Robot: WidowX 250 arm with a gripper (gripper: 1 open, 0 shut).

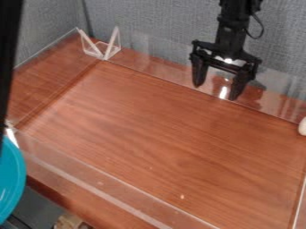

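Observation:
My black gripper (217, 82) hangs near the back of the wooden board (156, 152), right of centre, with its two fingers apart and nothing seen between them. It is over or just in front of the clear back rim.
A clear plastic piece (100, 51) is at the back left corner. A cyan round object (10, 177) is cut off at the lower left, and a small white item (301, 127) at the right edge. The middle of the board is bare.

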